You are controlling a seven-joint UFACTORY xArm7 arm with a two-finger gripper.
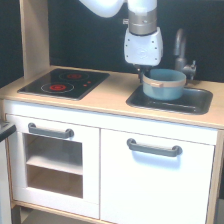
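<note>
A blue-grey pot [165, 87] with a light brown rim is over the sink [193, 102], on its left side. Whether its base rests on the basin or hangs just above cannot be told. My gripper [141, 73] comes down from above at the pot's left edge, with its small dark fingers at the rim or handle there. It appears shut on the pot, though the fingertips are tiny in this view.
Behind the sink rises a grey faucet [181, 48], close to the pot's right side. To the left lies a black cooktop [64, 83] with red rings, bare. Wooden counter [112, 97] between them is clear. Below are white cabinet doors [150, 182] with dark handles.
</note>
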